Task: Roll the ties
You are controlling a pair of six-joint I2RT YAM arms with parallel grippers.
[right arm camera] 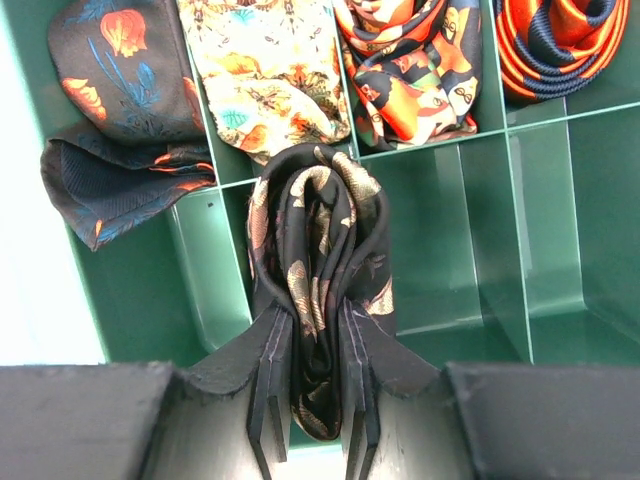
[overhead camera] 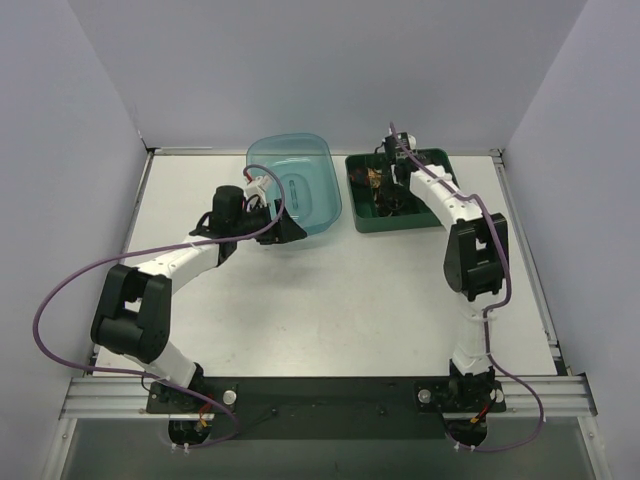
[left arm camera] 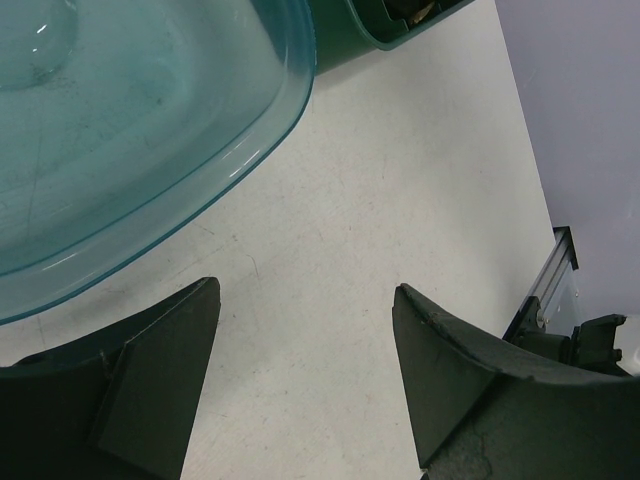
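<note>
A rolled dark tie with tan and pink pattern (right arm camera: 325, 215) rests at a compartment of the green divided box (overhead camera: 400, 224). The right gripper is shut on the near end of this roll, over the box. Along the far row lie other folded ties: a black floral one (right arm camera: 125, 70), a cream patterned one (right arm camera: 262, 70) and an orange-and-black one (right arm camera: 410, 75). A navy-and-orange tie (right arm camera: 555, 45) is coiled at the far right corner. My left gripper stands open beside the blue tray's near edge, nothing between its fingers.
The clear blue tray (overhead camera: 322, 195) stands left of the green box and seems to hold no tie. Thin dividers (right arm camera: 520, 235) split the box. Compartments right of the held tie are empty. The table's middle (overhead camera: 330, 300) is bare.
</note>
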